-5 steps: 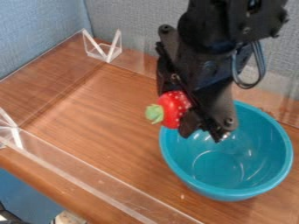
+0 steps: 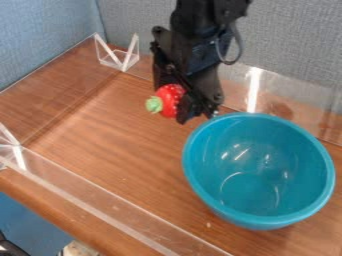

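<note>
My black gripper (image 2: pixel 187 98) hangs above the wooden table at the upper middle, shut on a red strawberry-like object (image 2: pixel 168 100) with a pale green top. The object is held up and to the left of a teal bowl (image 2: pixel 259 200), which stands empty on the right side of the table.
The wooden table (image 2: pixel 104 140) is clear to the left and middle. Clear plastic brackets (image 2: pixel 118 55) and low transparent rails line its edges, with grey padded walls behind and at the left.
My gripper, with the red object in it, has moved back and slightly left, away from over the bowl, and now looks smaller. The bowl is now fully visible.
</note>
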